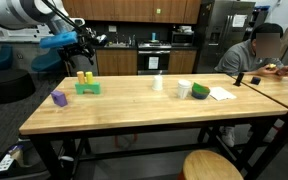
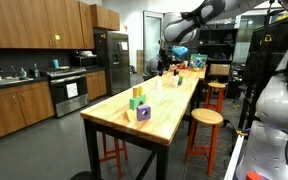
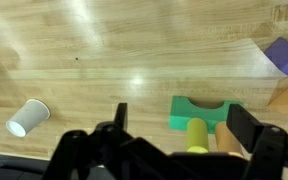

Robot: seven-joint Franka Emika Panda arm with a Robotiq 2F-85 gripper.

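Observation:
A purple block (image 1: 59, 98) rests on the left end of the wooden table, beside an orange wedge (image 3: 287, 98); in the wrist view the purple block (image 3: 287, 58) sits at the right edge. Close by stands a green block (image 1: 88, 88) with a yellow peg (image 3: 197, 135) and an orange peg (image 3: 227, 138) at it. My gripper hangs above this end of the table, its two dark fingers wide apart and nothing held between them. In exterior view 2 the purple block (image 2: 144, 113) is near the table's close edge.
Toward the table's middle stand a white bottle (image 1: 158, 83), a white cup (image 1: 184, 89) and a green bowl (image 1: 200, 91). A white paper (image 1: 221, 93) lies farther right. A person (image 1: 259, 50) sits behind the right end. The front middle of the table is bare.

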